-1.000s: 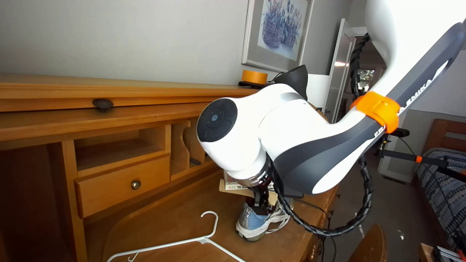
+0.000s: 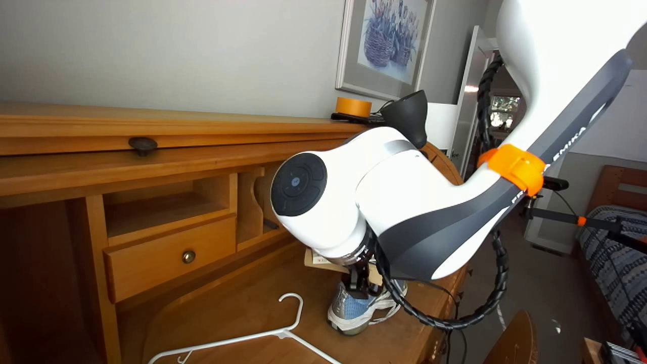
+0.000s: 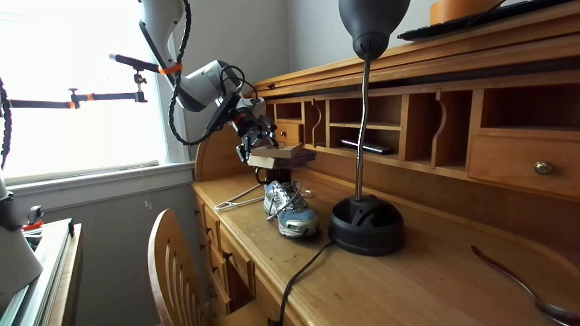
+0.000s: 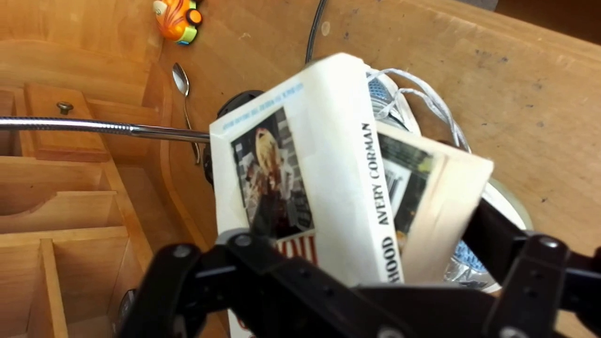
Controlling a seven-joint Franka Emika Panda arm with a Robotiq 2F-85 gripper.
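A white paperback [image 4: 338, 169] with "AVERY CORMAN" on its spine lies on top of a second book [image 4: 428, 186], set at an angle to it. In exterior view 2 these stacked books [image 3: 275, 151] rest above a dark mug-like object [image 3: 278, 174], behind a blue and white sneaker [image 3: 292, 209]. My gripper [image 3: 257, 144] is right at the stack. The wrist view has its open fingers straddling the books, one over the white cover and the other beyond the lower book's edge. Whether either finger touches a book, I cannot tell.
A black desk lamp [image 3: 367, 225] stands near the sneaker. A white hanger [image 2: 282, 332] lies on the desk, with a spoon [image 4: 186, 96] and an orange toy [image 4: 177, 19] farther along. Cubbies and a drawer [image 2: 173, 258] line the desk's back.
In exterior view 1 my arm's wrist has come down and shifted slightly left, hiding more of the books. The sneaker and hanger have stayed put.
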